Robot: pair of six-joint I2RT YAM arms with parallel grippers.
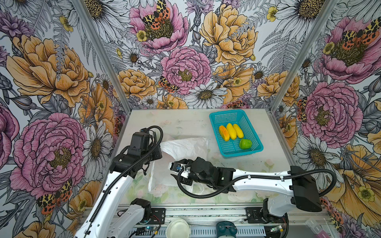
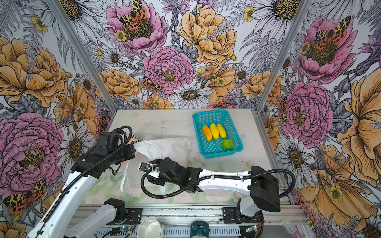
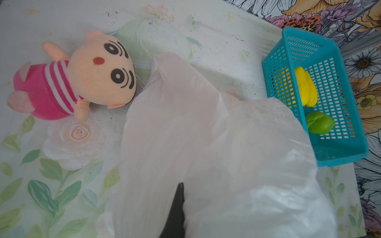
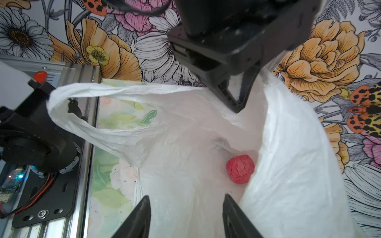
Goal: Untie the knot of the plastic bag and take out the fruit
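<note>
The white plastic bag is opened out, its mouth gaping towards my right gripper in the right wrist view. Inside it a round red fruit [image 4: 240, 168] rests near the inner wall. My left gripper is shut at the bag's upper edge, with the thin plastic at its fingertips; in the left wrist view the bag covers most of its fingers. At the bag's mouth stands my right gripper, its fingers apart and nothing between them. A blue basket [image 1: 258, 147] holds yellow fruits [image 1: 231, 130] and a green pepper-like one [image 1: 245, 143].
A plush doll [image 3: 99, 71] in pink lies on the table left of the bag. The basket stands at the back right. Bare table [image 1: 174, 121] shows behind the bag. A white cup [image 1: 178, 229] stands beyond the front rail.
</note>
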